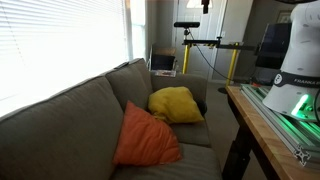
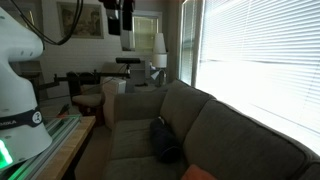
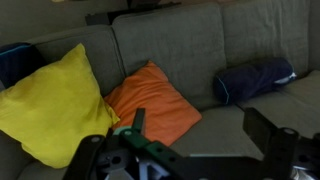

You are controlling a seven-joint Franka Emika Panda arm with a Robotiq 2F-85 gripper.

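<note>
In the wrist view my gripper is open above the grey sofa, its dark fingers (image 3: 138, 121) spread wide with nothing between them. Leaning against the backrest are a yellow pillow (image 3: 55, 108) and an orange pillow (image 3: 155, 100). A rolled dark navy cloth item (image 3: 254, 80) lies to their right. Exterior view 1 has the yellow pillow (image 1: 175, 105) beyond the orange pillow (image 1: 147, 138). From exterior view 2, the navy item (image 2: 165, 140) rests on the seat, with only a corner of the orange pillow (image 2: 198, 173) showing.
The sofa (image 1: 60, 130) stands along a window with blinds (image 1: 60, 45). Beside it is a wooden tabletop (image 1: 265, 130) with the arm's base (image 1: 297, 98). Another dark item (image 3: 18, 62) is partly visible past the yellow pillow. Open seat lies in front of the pillows.
</note>
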